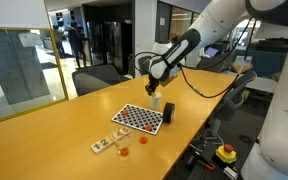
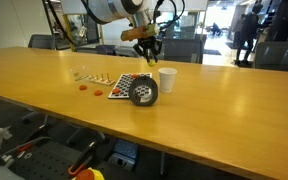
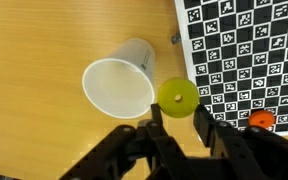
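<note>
My gripper is shut on a small yellow round piece (image 3: pixel 178 96), held between its fingertips. In the wrist view, the white cup (image 3: pixel 109 88) stands just left of the held piece, its open mouth showing. The black-and-white patterned board (image 3: pixel 216 58) lies to the right, with an orange round piece (image 3: pixel 262 119) on it. Seen from the second exterior camera, the gripper (image 2: pixel 149 57) hangs above the table, higher than the white cup (image 2: pixel 167 78) and left of its rim. The piece is not over the cup's mouth in the wrist view.
A dark round roll-like object (image 2: pixel 144 91) stands upright at the near side of the board. Several small pieces and a wooden block strip (image 1: pixel 109 141) lie on the table's front part. Wide stretches of the wooden table are bare.
</note>
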